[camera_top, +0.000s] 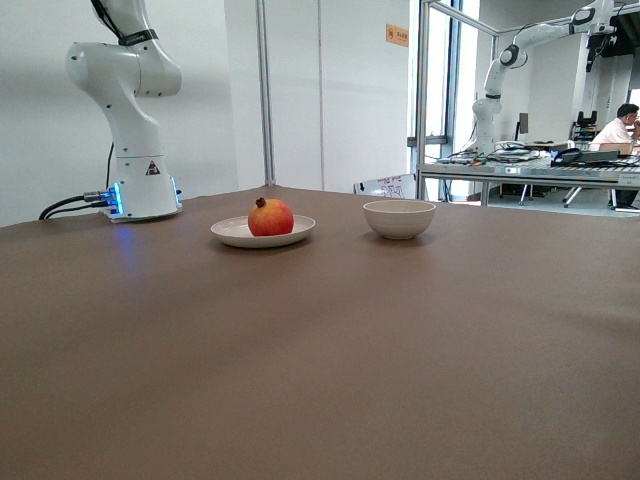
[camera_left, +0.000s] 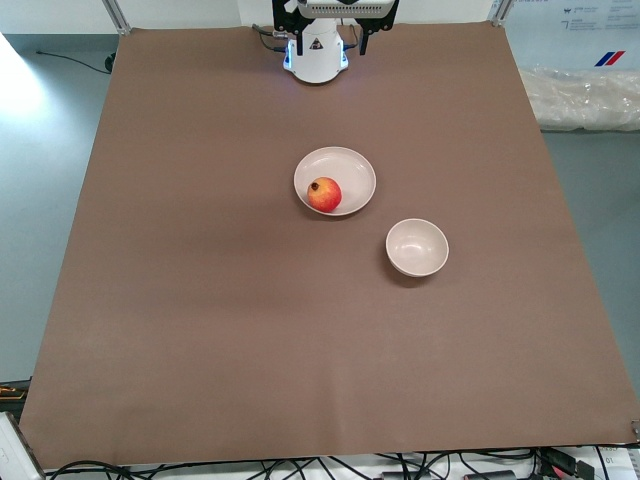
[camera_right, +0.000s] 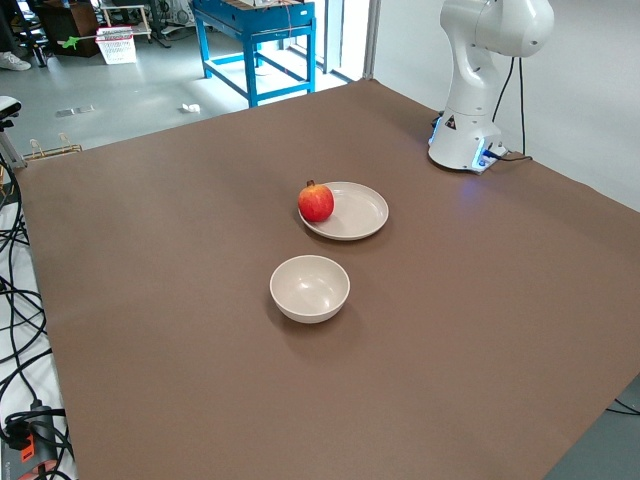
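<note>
A red pomegranate (camera_left: 324, 195) rests on a shallow cream plate (camera_left: 352, 170) near the middle of the brown table; it also shows in the top view (camera_top: 271, 218). A small cream bowl (camera_left: 417, 247), empty, stands apart from the plate, to its right in the left view and nearer the camera in the right view (camera_right: 309, 289). My gripper (camera_left: 333, 28) is at the top edge of the left view, above the white arm base at the table's far end and away from the plate; it is cut off there, and whether it is open or shut is unclear.
The tabletop (camera_left: 250, 330) is otherwise clear all round the plate and bowl. Cables (camera_right: 20, 330) lie along one outer edge. A white wall stands behind the arm (camera_right: 468, 120).
</note>
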